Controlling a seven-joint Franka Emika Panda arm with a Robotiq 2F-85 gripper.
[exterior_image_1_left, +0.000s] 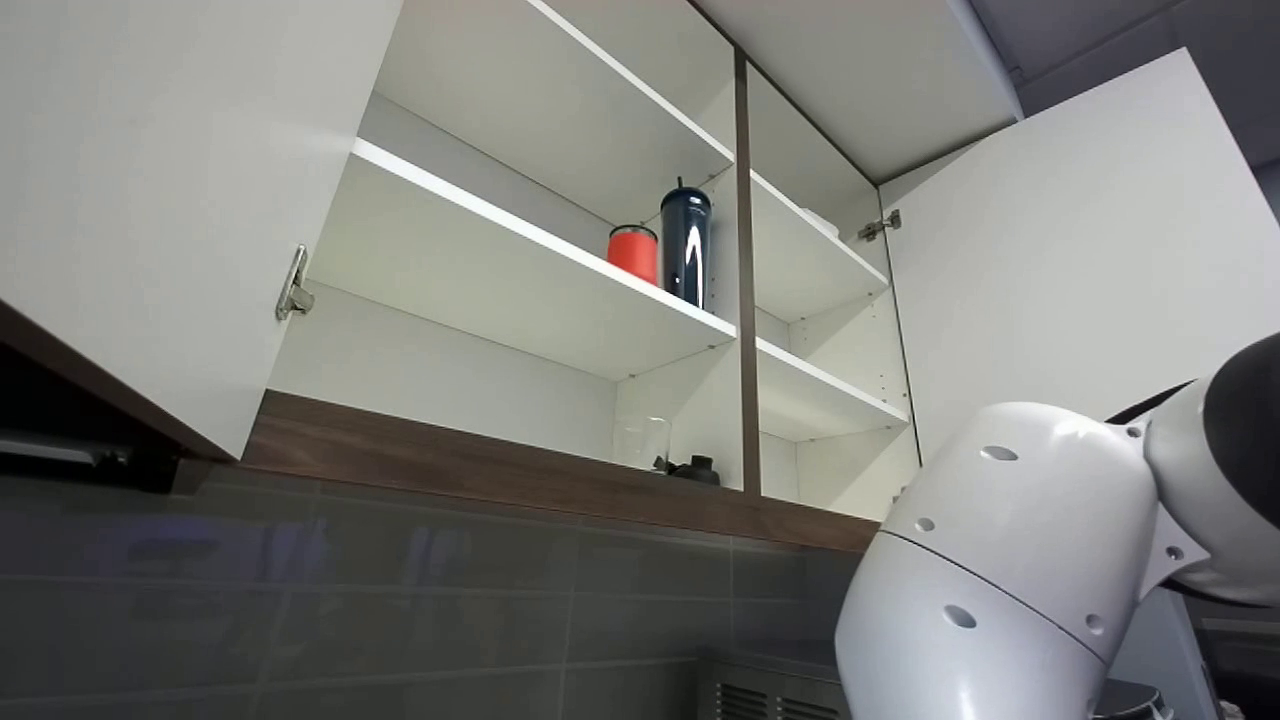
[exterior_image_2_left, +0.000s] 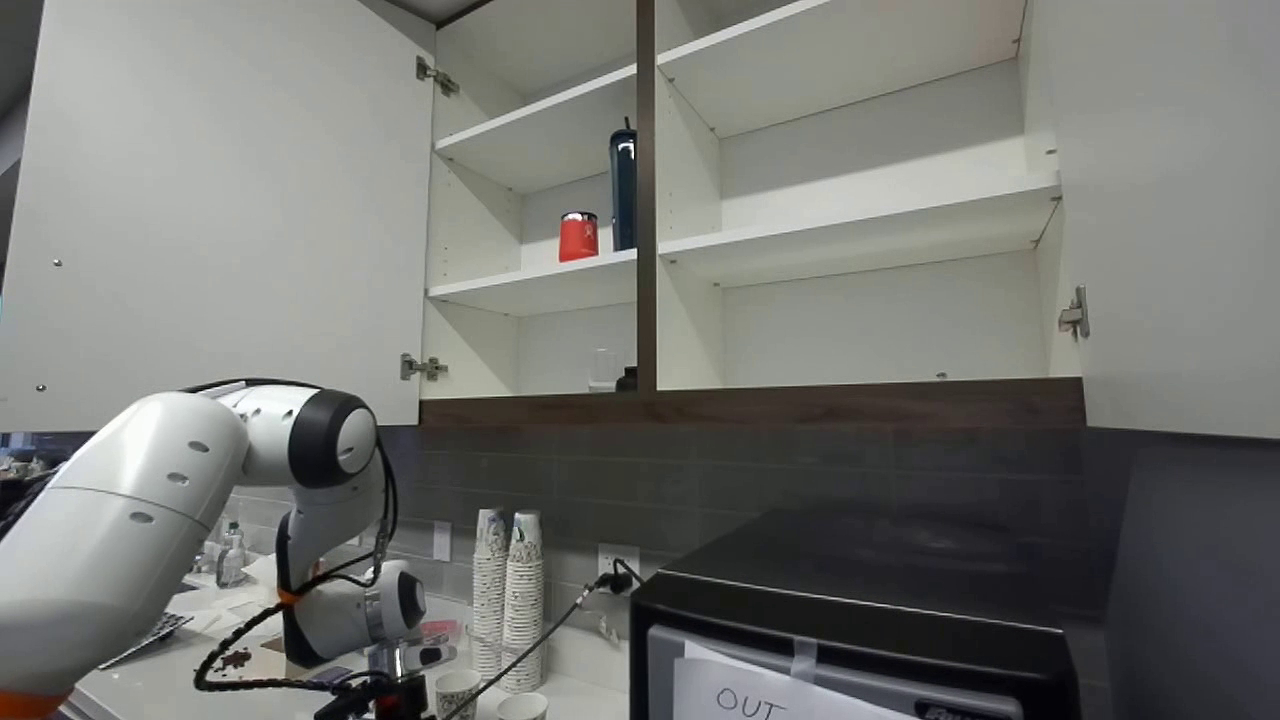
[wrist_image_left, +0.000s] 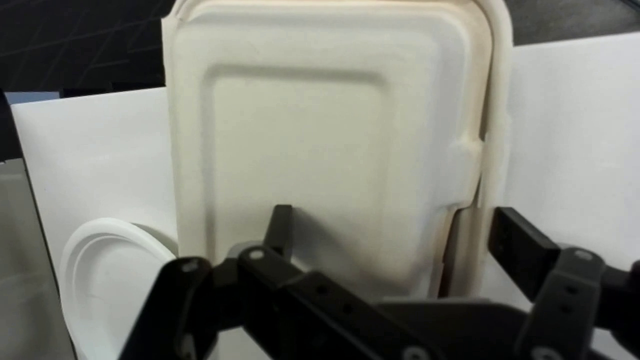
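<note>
A cream, lidded takeout container fills the middle of the wrist view, its tab and open seam along the right side. My gripper is open above its near right part. One finger appears over the lid, while the other finger lies past the right edge, over white surface. Whether either finger touches the container cannot be told. In exterior view 2 my gripper hangs low by the counter, mostly cut off by the frame's bottom edge.
White plates sit left of the container. Paper cup stacks, a cable and a black microwave stand near the arm. Above, the open cabinet holds a red tumbler and a dark blue bottle.
</note>
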